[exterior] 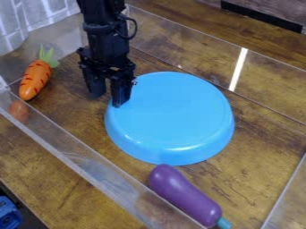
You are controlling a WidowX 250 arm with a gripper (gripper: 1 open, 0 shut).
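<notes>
My black gripper (107, 80) hangs at the upper middle, low by the left rim of a large blue round object (170, 118), like an upturned plate or lid. Its two dark fingers are open, with a gap between them. An orange toy carrot (38, 79) with a green top lies to the left of the gripper, apart from it. A purple toy eggplant (183, 195) lies at the bottom right, below the blue object.
A clear plastic wall crosses the lower left diagonally. The wooden table (257, 125) is bare to the right, with a white strip on it. A blue item (7, 215) shows at the bottom left corner.
</notes>
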